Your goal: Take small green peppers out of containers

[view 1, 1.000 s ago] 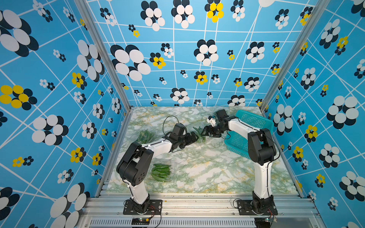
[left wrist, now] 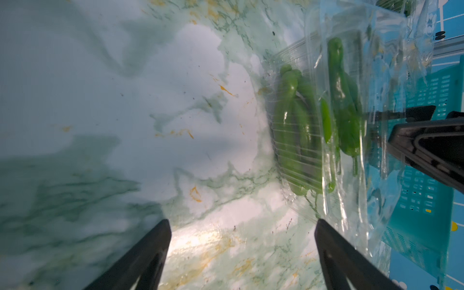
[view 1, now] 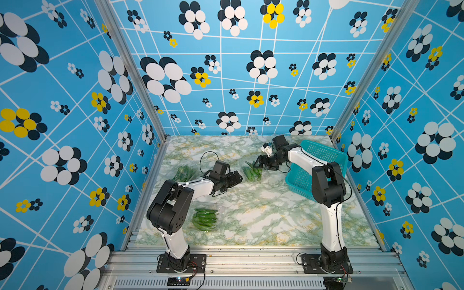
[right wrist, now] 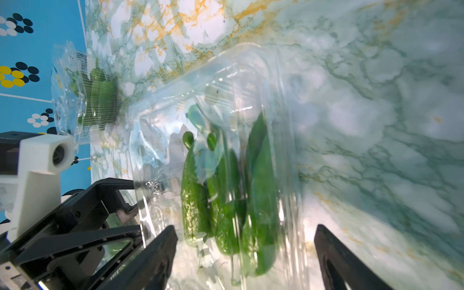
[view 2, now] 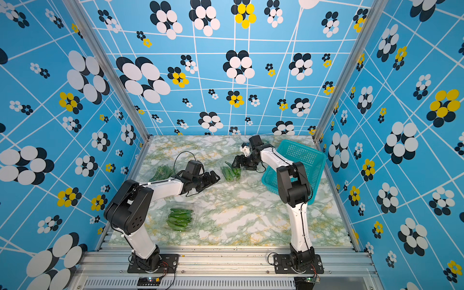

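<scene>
Four clear plastic packs of green peppers lie on the marble table: one at front left (view 1: 204, 218), one at back left (view 1: 183, 173), one at the back behind my right gripper, and a middle one (view 1: 251, 172) between the grippers, its clear cover seen above the peppers (left wrist: 294, 125). My left gripper (view 1: 235, 177), left of the middle pack, is open with nothing between its fingers. My right gripper (view 1: 261, 162), at that pack's upper right, is open, its fingertips near the pack's edge in the right wrist view.
A teal perforated basket (view 2: 309, 159) stands at the back right, partly behind the right arm. The centre and front of the table are largely clear.
My left gripper has drawn back leftward, uncovering more of the middle pack. My right gripper has shifted slightly back and left.
</scene>
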